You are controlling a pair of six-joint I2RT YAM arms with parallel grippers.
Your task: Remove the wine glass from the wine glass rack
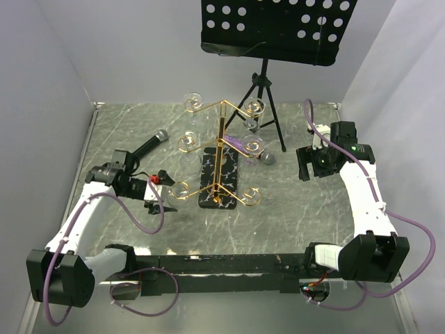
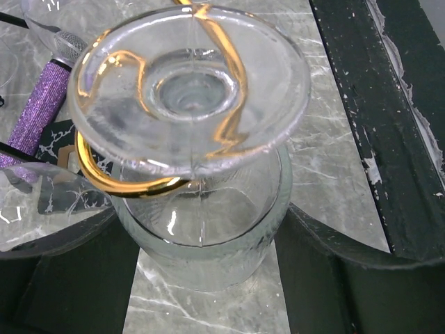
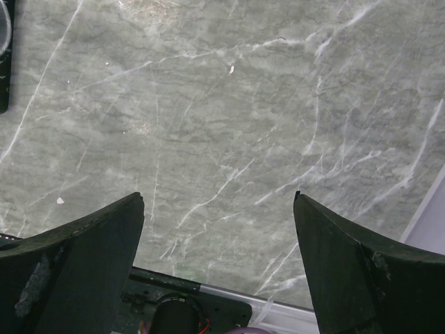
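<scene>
The gold wine glass rack (image 1: 221,132) stands mid-table, with upside-down glasses on its arms. At its front left arm, the wine glass (image 2: 201,261) has its bowl between the fingers of my left gripper (image 1: 167,193), which is shut on it. Its clear round foot (image 2: 271,104) is uppermost in the left wrist view, and the gold hook (image 2: 132,186) still curves around below it. Off to the right, my right gripper (image 1: 309,164) is open over bare table, with nothing between its fingers.
A black microphone (image 1: 147,146) lies behind my left gripper, and a purple glittery one (image 2: 38,108) lies near the rack. Several other glasses, such as one (image 1: 252,147) on the right, hang close by. A music stand (image 1: 264,80) rises behind. Table room is free at right.
</scene>
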